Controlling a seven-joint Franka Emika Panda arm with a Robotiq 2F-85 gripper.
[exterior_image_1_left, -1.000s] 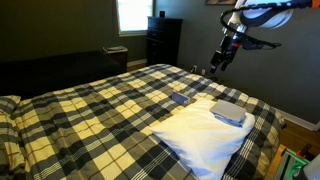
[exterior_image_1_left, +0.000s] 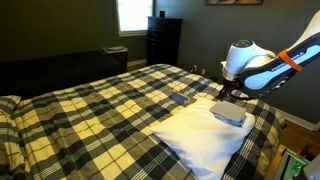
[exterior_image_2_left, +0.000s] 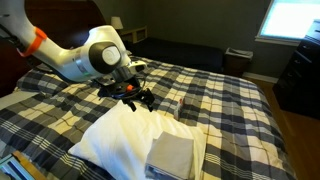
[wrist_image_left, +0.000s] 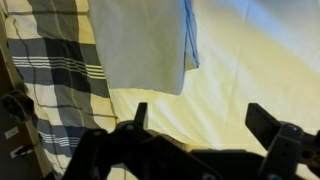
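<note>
My gripper is open, with only white cloth visible between its fingers in the wrist view. A grey, flat, box-like thing (wrist_image_left: 138, 45) with a bluish side edge reaches in from the top of that view, ahead of the gap. In the second exterior view the gripper (exterior_image_2_left: 138, 104) hangs over the white cloth (exterior_image_2_left: 112, 140), and the grey thing (exterior_image_2_left: 170, 155) lies nearer that camera. From the first exterior view, the gripper (exterior_image_1_left: 230, 94) appears just above the grey thing (exterior_image_1_left: 228, 112); whether they touch is hard to tell.
A small grey-blue box (exterior_image_1_left: 180, 98) stands on the checkered bedspread (exterior_image_1_left: 95, 115) beyond the cloth. The bedspread's broad left part is clear in the first exterior view. A dark dresser (exterior_image_1_left: 164, 38) stands at the back.
The arm has come down from high above the bed, and the gripper is now low near the grey thing. The grey thing, cloth and small box have not moved.
</note>
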